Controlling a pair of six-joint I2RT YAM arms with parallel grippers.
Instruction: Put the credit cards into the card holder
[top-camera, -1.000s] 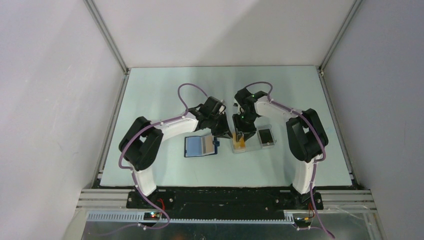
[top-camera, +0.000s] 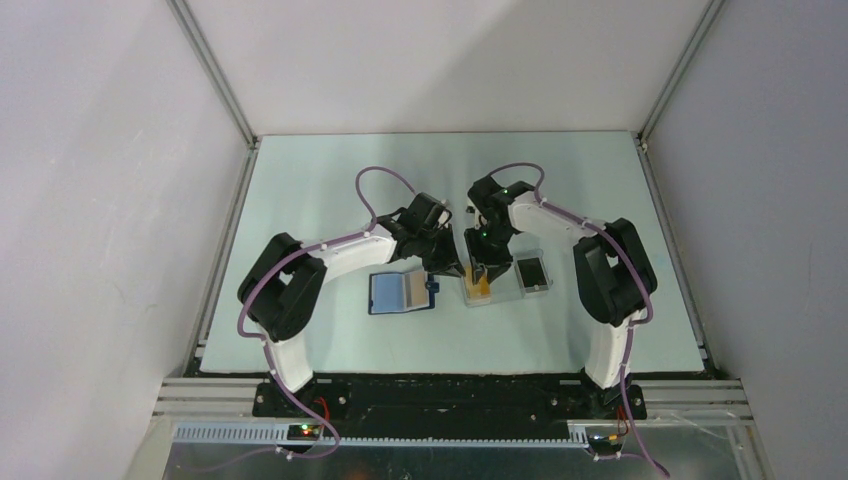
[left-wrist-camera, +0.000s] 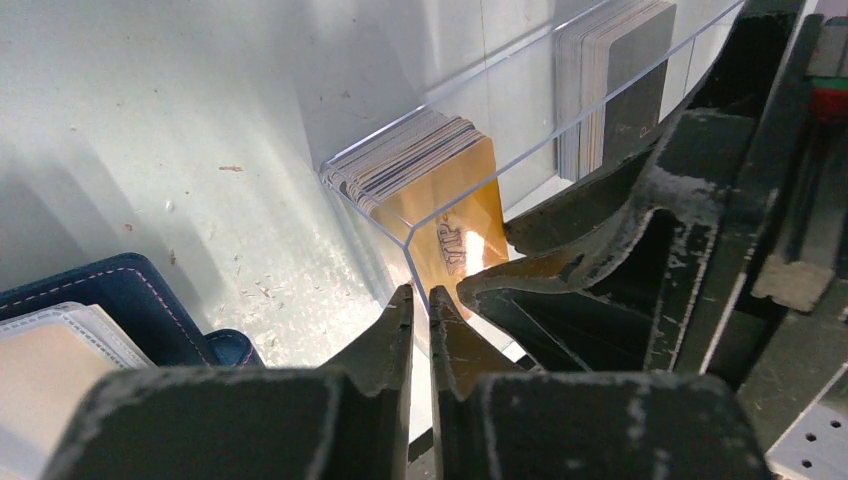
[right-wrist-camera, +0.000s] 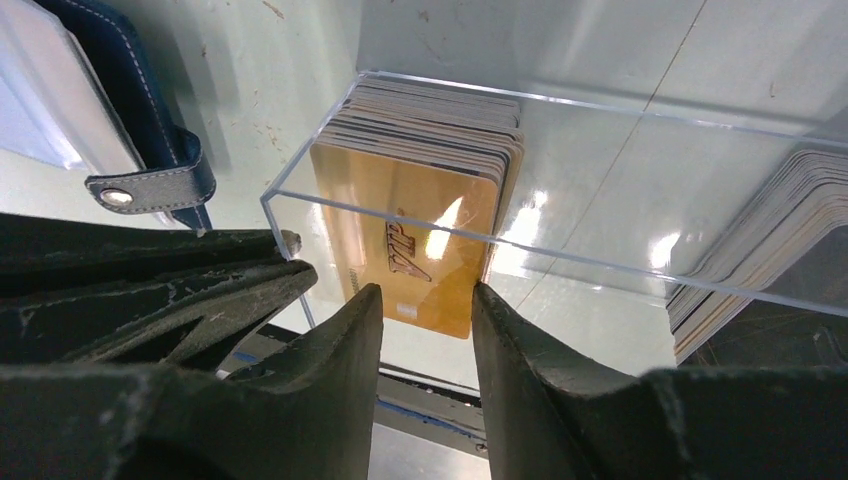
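Observation:
A clear acrylic box (left-wrist-camera: 505, 160) holds a stack of gold cards (right-wrist-camera: 400, 260) at its left end and a dark stack (top-camera: 532, 272) at its right. My left gripper is at the box's near-left corner, fingertips close together on the clear wall's edge; whether they grip it is unclear. My right gripper stands open over the gold stack, one fingertip at the front card's right edge. The open navy card holder (top-camera: 400, 292), with clear sleeves, lies left of the box; its snap strap shows in the right wrist view.
Both arms meet closely over the box, the grippers nearly touching. The pale table (top-camera: 310, 180) is clear at the back, at both sides and in front of the holder and box.
Very little differs in the top view; both arms, the box and the card holder look to be in the same places.

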